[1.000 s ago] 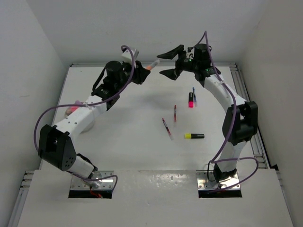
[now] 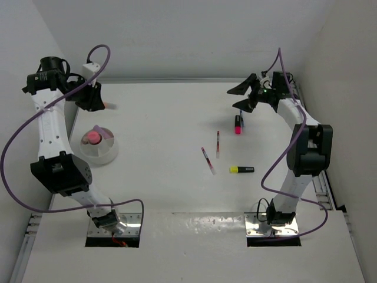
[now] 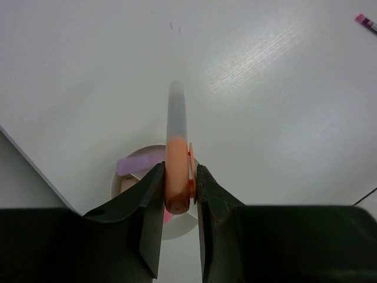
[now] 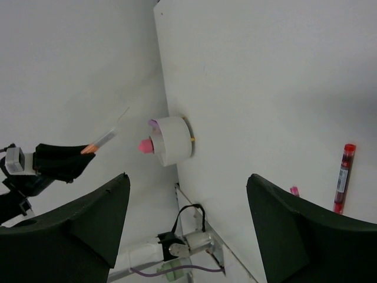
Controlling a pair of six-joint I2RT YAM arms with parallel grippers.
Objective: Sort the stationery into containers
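My left gripper (image 2: 100, 105) is shut on an orange pen with a clear end (image 3: 177, 159), above and just beyond the white divided round container (image 2: 100, 153), which holds pink and purple items. My right gripper (image 2: 238, 96) stands open at the right, empty between its fingers. Below it on the table lie a pink-and-black marker (image 2: 238, 124) and a blue pen (image 2: 242, 118). Further toward the front are two red pens (image 2: 218, 143) (image 2: 208, 161) and a yellow-and-black highlighter (image 2: 241, 169).
The white table (image 2: 165, 130) is clear between the round container and the red pens. Walls stand along the back and both sides.
The left arm has swung far left from the middle, carrying the orange pen toward the container. The right gripper has moved right, away from the middle, and slightly down in the top view.
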